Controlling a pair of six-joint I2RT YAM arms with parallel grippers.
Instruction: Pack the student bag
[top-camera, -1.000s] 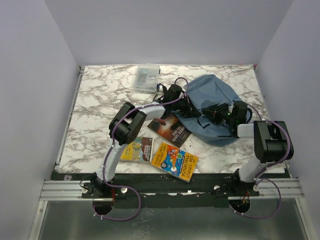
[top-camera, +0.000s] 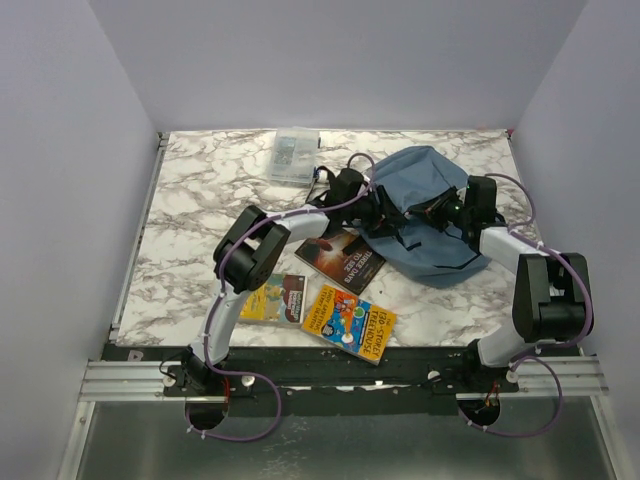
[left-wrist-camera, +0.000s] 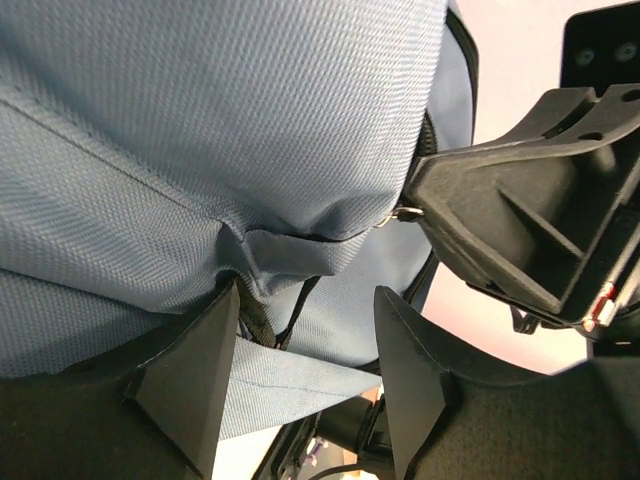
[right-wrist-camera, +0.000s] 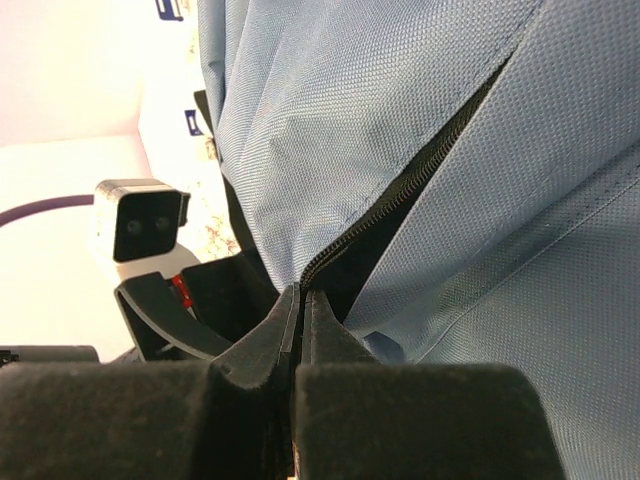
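The blue-grey bag (top-camera: 420, 160) lies at the right of the table, both arms over it. In the top view my left gripper (top-camera: 385, 220) is at the bag's left part; in the left wrist view it (left-wrist-camera: 304, 335) stands open around folds of fabric and a dark strap. My right gripper (top-camera: 440, 212) is over the bag's middle; in the right wrist view it (right-wrist-camera: 300, 300) is shut at the black zipper (right-wrist-camera: 420, 170). Whether it pinches the zipper or its pull is unclear.
Books (top-camera: 340, 258) and another book (top-camera: 272, 298) lie left of and below the bag. A clear plastic case (top-camera: 294, 155) stands at the back. The table's left side is clear.
My right gripper and arm have moved slightly up and right, with the bag's folds shifting. My left gripper has moved little.
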